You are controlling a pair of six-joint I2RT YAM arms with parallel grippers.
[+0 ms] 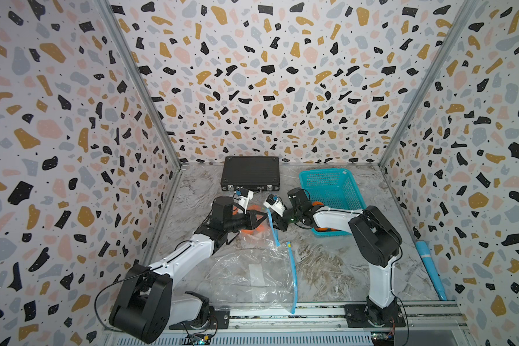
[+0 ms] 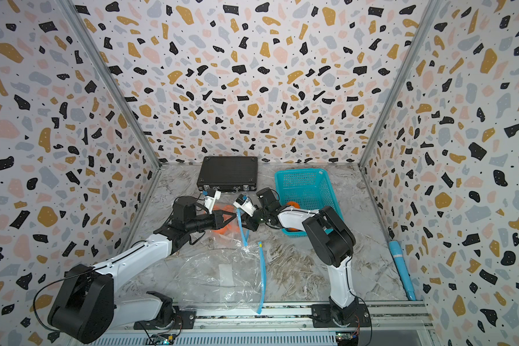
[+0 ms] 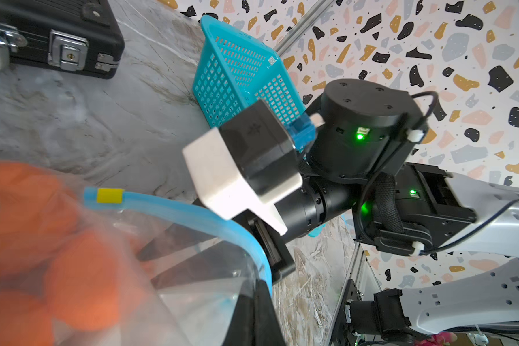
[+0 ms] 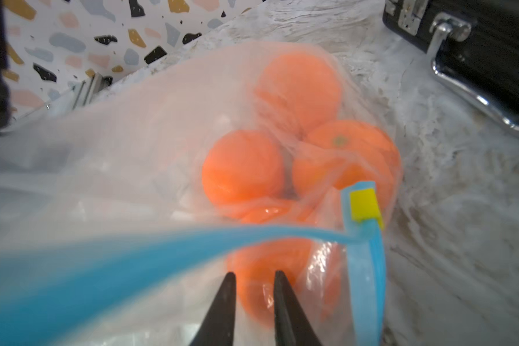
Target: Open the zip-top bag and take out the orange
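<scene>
A clear zip top bag with several oranges inside lies in front of the black case. Its blue strip has a yellow end piece; two lengths of strip spread apart from there. My left gripper is shut at the bag's mouth, on the blue-edged rim, with one length stretched towards it. Across from it, my right gripper stands part open over the bag, its fingers apart and an orange showing through the plastic beyond. Nothing firm shows between them.
A teal basket with some oranges stands back right, partly behind my right arm. The black case sits at the back. A flat clear bag with its own blue strip lies in front. A blue roll rests far right.
</scene>
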